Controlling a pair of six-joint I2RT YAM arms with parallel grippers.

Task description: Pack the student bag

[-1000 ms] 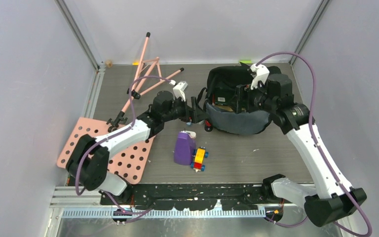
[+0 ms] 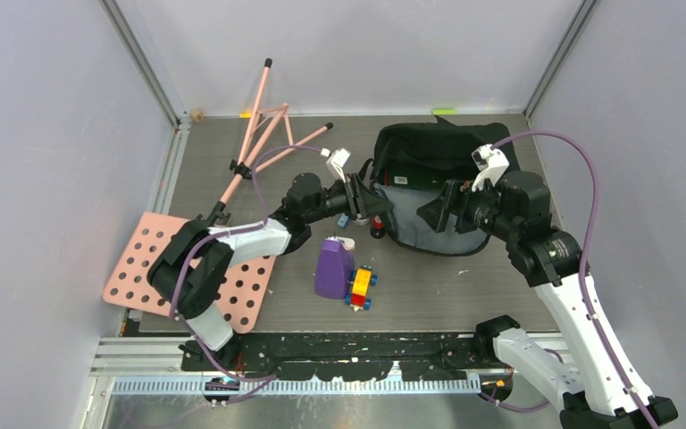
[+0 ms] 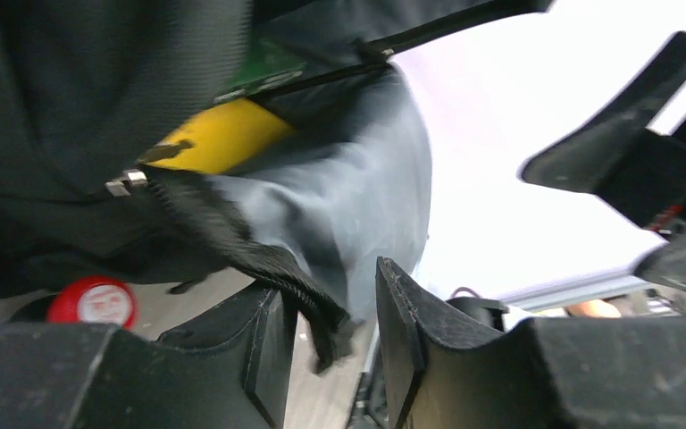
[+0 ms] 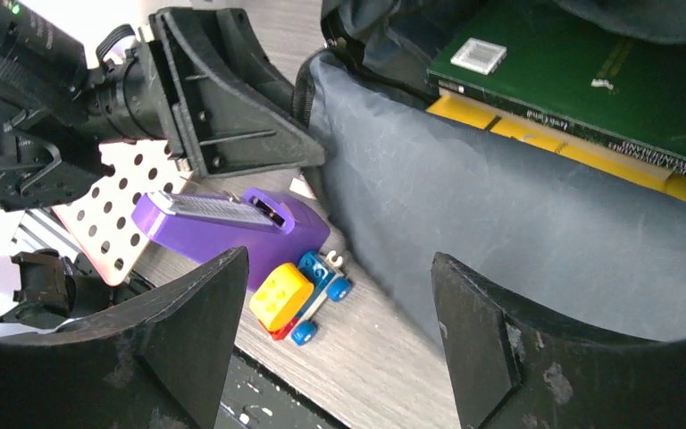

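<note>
The dark student bag [image 2: 429, 147] lies at the back right with its grey front panel [image 2: 424, 231] folded down. Inside it, a green book [image 4: 581, 85] rests over a yellow one [image 4: 581, 150]. My left gripper is shut on the bag's zippered edge [image 3: 241, 243] at its left side. Above the grey panel, my right gripper is open, its fingers parted with nothing between them. A purple case [image 2: 331, 270] and a toy vehicle [image 2: 361, 288] with yellow and red blocks stand on the table in front, left of the bag.
A small red and black item [image 2: 377, 227] sits by the bag's left front corner. On the left lie a pink perforated board [image 2: 147, 255] and a pink-legged stand [image 2: 259, 98]. Bare table [image 2: 447, 299] stretches in front of the bag.
My left gripper has moved right and taken the bag's edge. The bag's front panel has been drawn out flatter and wider. My right gripper shifted toward the front.
</note>
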